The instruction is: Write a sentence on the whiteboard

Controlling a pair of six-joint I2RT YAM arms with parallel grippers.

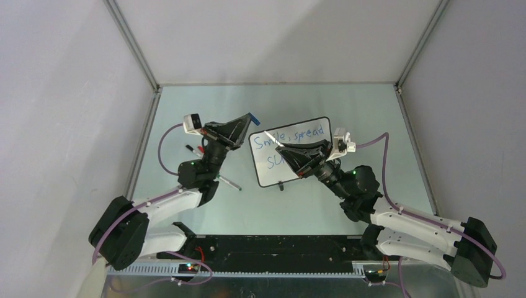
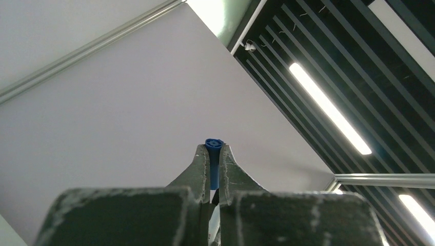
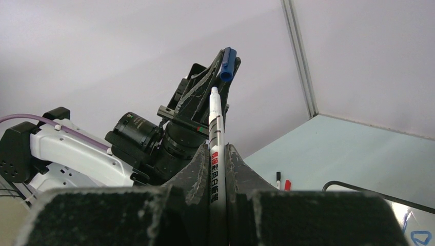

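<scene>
A whiteboard (image 1: 267, 177) lies tilted on the table, with "Smile, spread" in blue and a second line starting "SU"; my right arm covers the rest of that line. My right gripper (image 1: 283, 148) is shut on a white marker (image 3: 216, 128), whose uncapped tip points up and toward the left arm. A blue cap (image 2: 214, 166) is pinched in my left gripper (image 1: 249, 117), which is shut on it. In the right wrist view the cap's open end (image 3: 226, 76) faces down, just above the marker tip and apart from it in the top view.
Left of the board lie a green-capped marker (image 1: 230, 182), a black-capped marker (image 1: 190, 148) and a red-ended one (image 1: 200, 149), partly behind the left arm. A small black piece (image 1: 281, 186) sits at the board's lower edge. Table right of the board is clear.
</scene>
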